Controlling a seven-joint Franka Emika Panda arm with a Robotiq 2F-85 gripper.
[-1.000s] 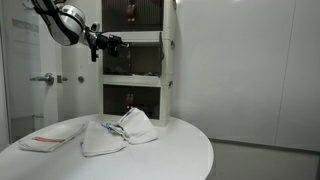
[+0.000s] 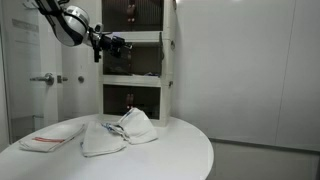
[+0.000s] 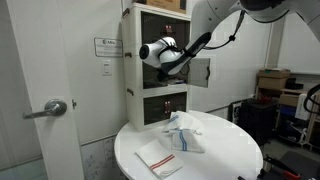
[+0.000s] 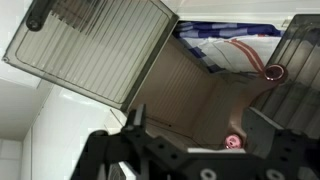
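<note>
My gripper (image 2: 115, 45) is raised in front of the tall white cabinet (image 2: 168, 80), near its middle compartment. Its dark fingers (image 4: 136, 118) stand apart in the wrist view, and I see nothing held between them. Inside the compartment lies a folded cloth (image 4: 235, 45) with blue, white and some red on it. A clear ribbed door (image 4: 95, 45) stands swung out on the left of that view. On the round white table (image 2: 180, 160) below are three whitish cloths: a flat one (image 2: 52, 138), a middle one (image 2: 102, 140) and a rumpled one (image 2: 138, 125).
A brown curved piece with round ends (image 4: 257, 92) is close to my fingers in the wrist view. Bare tabletop lies to the right of the cloths. A door handle (image 3: 48, 109) and shelves with boxes (image 3: 275, 83) stand farther off.
</note>
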